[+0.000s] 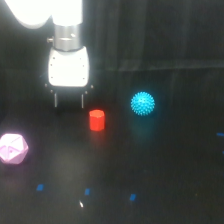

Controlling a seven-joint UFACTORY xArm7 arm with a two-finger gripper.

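My gripper hangs at the upper left with its two thin fingers spread apart. It is open, and only dark background shows between the fingers. A small red block, roughly cylindrical or many-sided, stands on the dark surface just right of and below the fingertips in the view, apart from them. Farther right is a cyan spiky ball. At the left edge sits a pale pink faceted ball.
Small blue marks dot the dark surface along the lower part, with another blue mark at the right edge. A tiny whitish speck lies near the bottom. The lower right is largely clear.
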